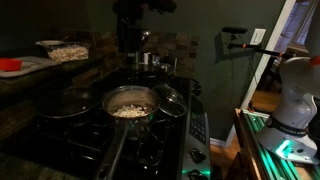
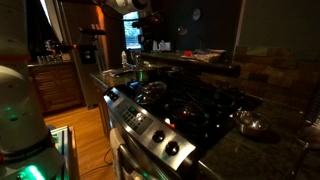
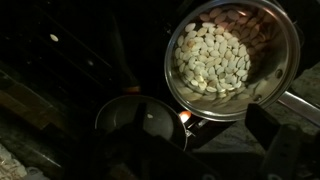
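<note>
A steel pot (image 1: pixel 131 93) holding pale seeds or beans (image 3: pixel 212 58) stands on the black stove, its long dark handle towards the front in exterior view 1. To its right is a round, glass-looking lid (image 1: pixel 172 101); a dark frying pan appears below and left of the pot in the wrist view. My gripper (image 1: pixel 130 42) hangs above and behind the pot, dark against a dark wall. In the wrist view its dark fingers stand apart along the lower edge, open, with nothing seen held between them.
A dark frying pan (image 1: pixel 68 101) sits left of the pot. On the shelf at upper left are a red item (image 1: pixel 10 64) and a container of pale pieces (image 1: pixel 66 51). A metal bowl (image 2: pixel 251 123) rests on the counter by the stove.
</note>
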